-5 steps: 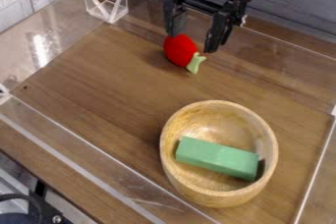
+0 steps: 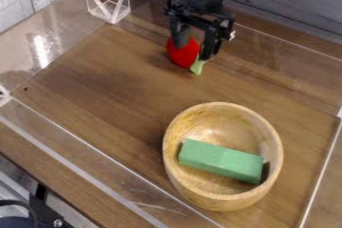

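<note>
My black gripper [image 2: 197,30] is over a red object with a pale green tip [image 2: 183,54], like a toy strawberry or radish, near the back middle of the wooden surface. Its fingers are around or just above the red object; whether they touch it is hard to tell.
A wooden bowl [image 2: 174,155] at the front right holds a green block [image 2: 222,160]. A clear plastic piece [image 2: 110,4] stands at the back left. Clear walls edge the board, and its left and middle are bare.
The gripper has come down onto the red object, and its fingers now stand closer together than before. The bowl and block are unchanged.
</note>
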